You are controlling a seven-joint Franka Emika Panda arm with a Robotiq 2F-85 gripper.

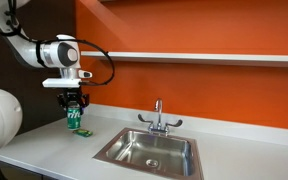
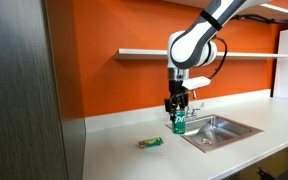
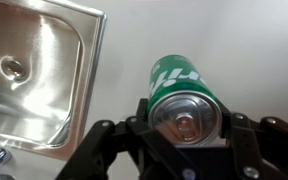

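Note:
A green can with white lettering hangs upright beneath my gripper, whose fingers are shut around its upper end. In exterior view 2 the can appears above the counter, left of the sink. The wrist view looks down on the silver lid of the can, with black fingers on either side of it. Whether the can's base touches the counter is hard to tell. A small green packet-like item lies flat on the counter; in exterior view 1 this green item is beside the can's lower end.
A steel sink with a two-handled faucet is set into the white counter. A white shelf runs along the orange wall above. The counter is clear right of the sink.

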